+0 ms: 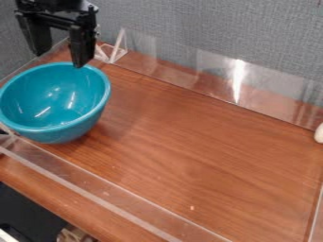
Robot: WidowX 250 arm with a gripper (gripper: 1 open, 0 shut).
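My black gripper [59,41] hangs at the top left, open, its two fingers apart with nothing seen between them. It is above the back rim of a large turquoise bowl [57,118], which sits on the wooden table at the left. The bowl appears empty apart from glints of light.
The wooden table [209,161] is clear across the middle and right. Clear plastic edging runs along the back and front. A small white object [318,134] is at the far right edge. A clear plastic brace [111,49] stands behind the bowl.
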